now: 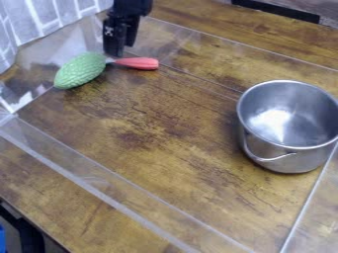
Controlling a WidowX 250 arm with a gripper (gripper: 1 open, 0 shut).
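Observation:
My black gripper is at the top left, above and just behind a red-handled utensil lying on the wooden table. A green corn-like item lies beside it to the left. A steel pot with a handle stands on the right. The gripper's fingers are small and dark, so I cannot tell whether they are open or shut.
Clear plastic strips or panels edge the table along the left, bottom and right. A white cloth-like backdrop is at the top left. The middle of the table is free.

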